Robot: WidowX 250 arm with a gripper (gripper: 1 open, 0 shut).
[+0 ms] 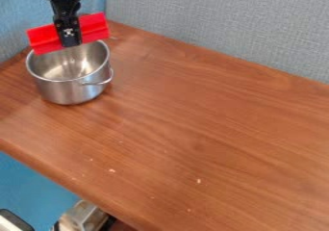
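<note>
A steel pot (pixel 71 81) stands at the left of the wooden table. My gripper (pixel 68 35) is above it, at the pot's back rim, with a red block (pixel 91 27) at its fingers, showing on both sides of them. Whether the fingers are closed on the block is hard to tell.
The wooden table (pixel 213 129) is bare across the middle and right. A grey-blue wall runs behind it. A metal fitting (pixel 81 217) sits at the lower-left edge.
</note>
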